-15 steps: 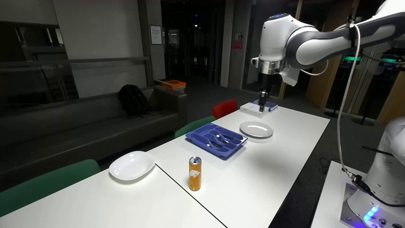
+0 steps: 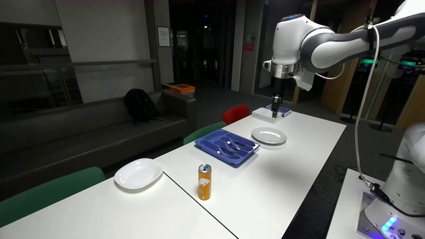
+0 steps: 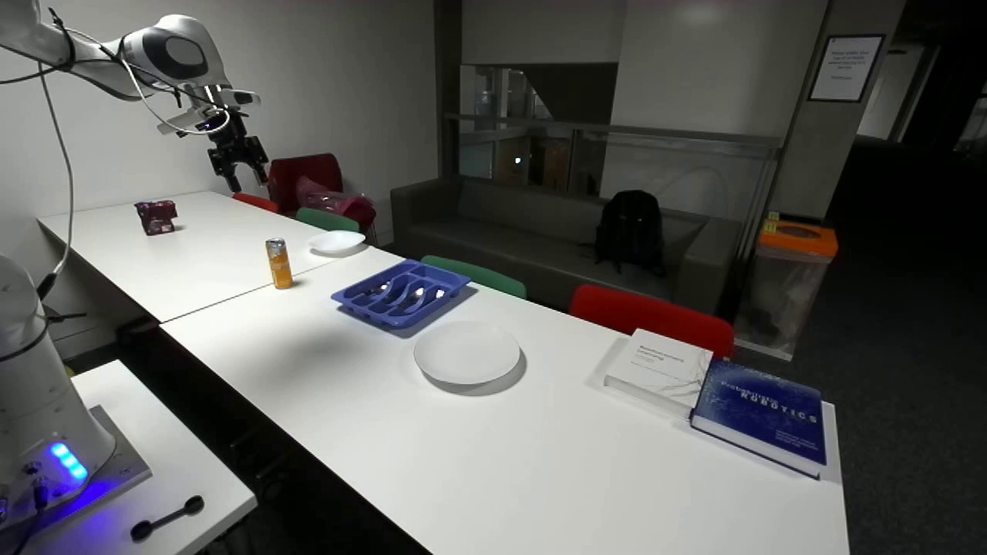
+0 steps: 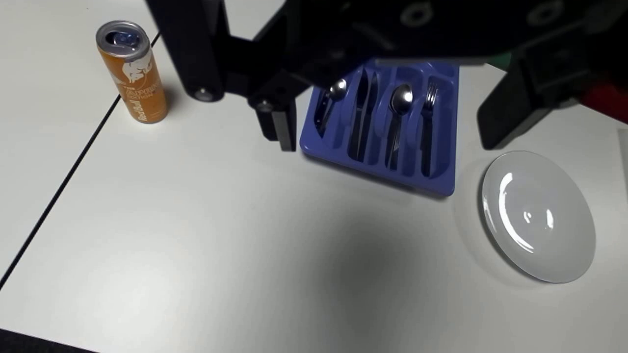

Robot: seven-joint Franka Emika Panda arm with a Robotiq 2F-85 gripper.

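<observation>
High above the white table, my gripper (image 3: 247,183) stands open and empty, its fingers spread wide in the wrist view. Below it, a blue cutlery tray (image 4: 377,167) holds spoons, knives and forks in separate compartments. To the tray's right in the wrist view lies a round white plate (image 4: 544,217), bare on top. An orange drink can (image 4: 138,82) stands upright on the left, close to the dark seam between the tables. Beyond the seam, a white bowl-like dish (image 2: 138,174) is near the chair side in exterior view 1.
A white book (image 3: 658,365) and a blue robotics book (image 3: 760,412) lie at one table end. Toward the other end sits a dark red package (image 3: 156,217). Chairs line the sofa side. The table in front of tray and plate is clear.
</observation>
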